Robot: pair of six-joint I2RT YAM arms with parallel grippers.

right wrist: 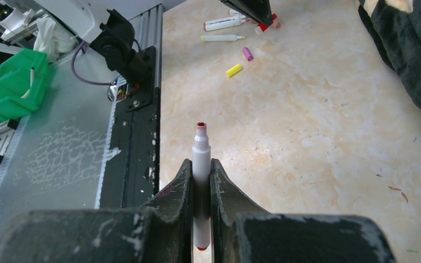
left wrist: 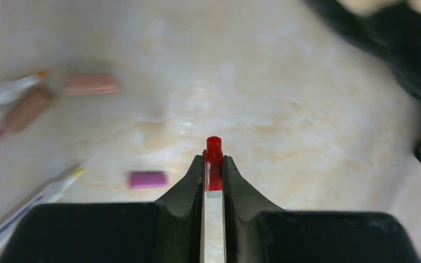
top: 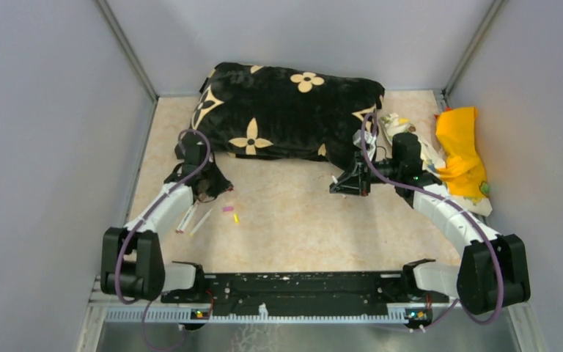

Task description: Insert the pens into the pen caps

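Between the fingers of my left gripper is a red cap [left wrist: 214, 156], and the fingers are shut on it. In the top view that gripper [top: 227, 188] hangs over the left of the table. My right gripper is shut on a white pen [right wrist: 201, 150] with a dark red tip, held lengthwise and pointing away. A purple cap [left wrist: 147, 179] lies on the table, with a yellow cap [right wrist: 233, 70] near it. Several white pens [right wrist: 223, 38] lie at the left. Two brownish-red caps [left wrist: 90, 84] rest beside them, blurred.
A black flowered blanket [top: 286, 110] covers the back of the table. Yellow cloth [top: 460, 147] is heaped at the far right. A green bin [right wrist: 13, 82] stands off the table. The middle of the table is clear.
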